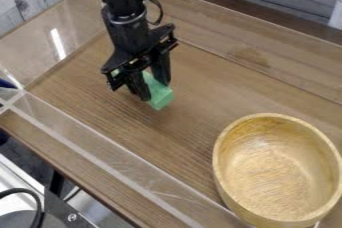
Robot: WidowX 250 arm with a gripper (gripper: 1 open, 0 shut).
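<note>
My gripper (140, 67) reaches down from the top left over the wooden table, its black fingers around a small teal-green object (156, 96) that rests near the table's middle. The fingers partly cover the object, and whether they grip it cannot be told from this view.
A large tan bowl (274, 167) sits at the lower right. The table (227, 72) is clear to the right and behind. A clear plastic edge runs along the lower left, with dark cables at the bottom left corner.
</note>
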